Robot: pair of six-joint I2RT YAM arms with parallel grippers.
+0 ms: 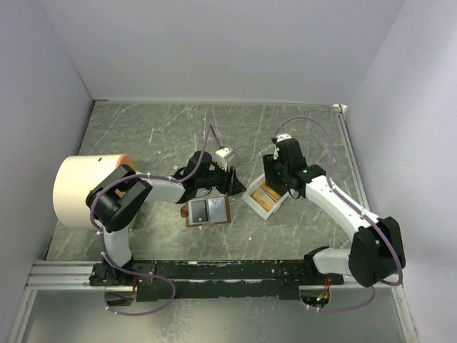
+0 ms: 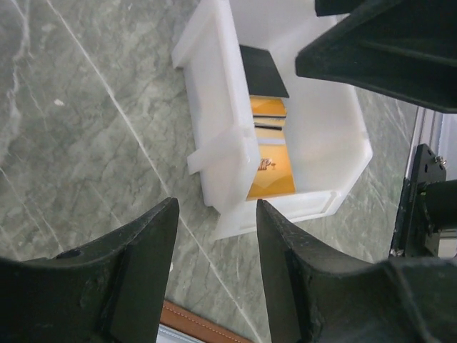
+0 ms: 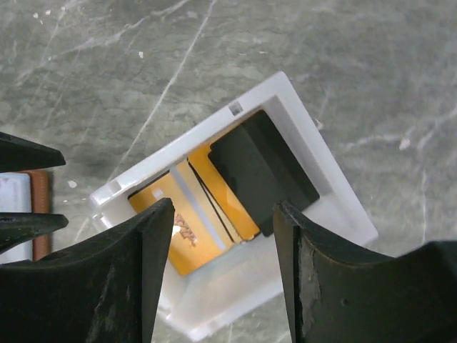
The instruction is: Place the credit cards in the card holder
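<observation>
Several orange and black cards (orange card [image 2: 275, 177], black card [image 3: 260, 168]) lie in a white tray [image 1: 251, 206], right of the table's middle. To its left lies the card holder [image 1: 228, 211], spread flat, brown-edged with clear pockets; its brown edge [image 2: 200, 326] shows at the bottom of the left wrist view. My left gripper hangs at the tray's left side, fingers apart, nothing between them. Above the cards is my right gripper, wide open and empty. Its fingers [image 2: 378, 53] reach into the left wrist view from the upper right.
A large cream-coloured roll [image 1: 82, 191] stands at the left edge, behind the left arm. Both grippers are close together over the tray's surroundings. The table's back [image 1: 171, 121] and front centre are bare.
</observation>
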